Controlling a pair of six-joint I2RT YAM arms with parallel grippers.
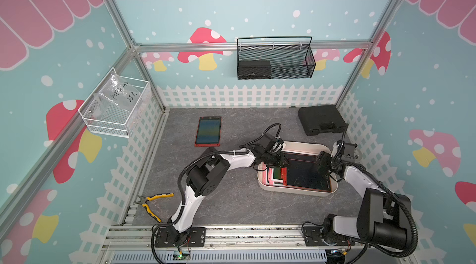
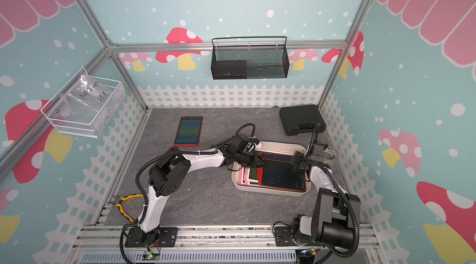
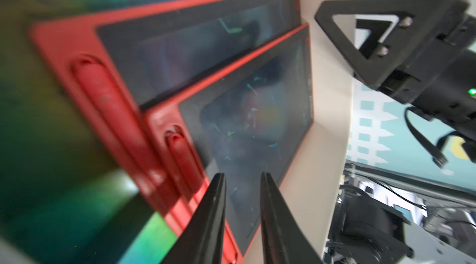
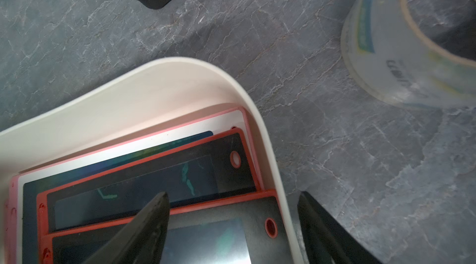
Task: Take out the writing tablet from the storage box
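Note:
The pale storage box (image 1: pixel 297 193) holds several writing tablets with dark screens. In the left wrist view, two red-framed tablets overlap, the front tablet (image 3: pixel 257 105) lying partly over the rear tablet (image 3: pixel 208 36). Low over the front tablet's red edge, my left gripper is open with a narrow gap; contact cannot be judged. My right gripper is open wider above the box's right end, one finger over the red-framed tablet (image 4: pixel 208 239) and the other outside the wall. Another red-framed tablet (image 1: pixel 208 131) lies on the table, back left.
A black case (image 1: pixel 322 119) stands behind the box. A clear tape roll (image 4: pixel 396 60) is just right of the box. Yellow-handled pliers (image 1: pixel 159 196) lie front left. Wire baskets (image 1: pixel 275 63) hang on the walls. The table's middle left is clear.

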